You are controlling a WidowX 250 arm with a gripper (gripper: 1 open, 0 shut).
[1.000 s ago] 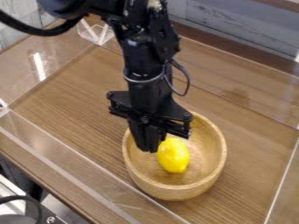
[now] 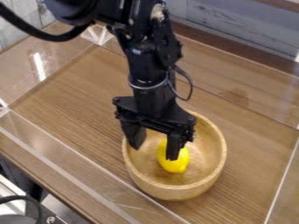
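A light wooden bowl (image 2: 167, 185) sits on the wooden table, holding a yellow oval object (image 2: 173, 160) near its middle. My black gripper (image 2: 156, 142) is over the bowl, its fingers spread open, one to the left and the other just above the yellow object, partly covering its upper end.
The wooden tabletop (image 2: 65, 105) is clear to the left and right of the bowl. A whitish wall runs along the back. Dark cables lie at the lower left beyond the table's edge.
The gripper's fingers have spread apart since a second ago, and the arm has shifted slightly. The bowl and yellow object look nearly unmoved.
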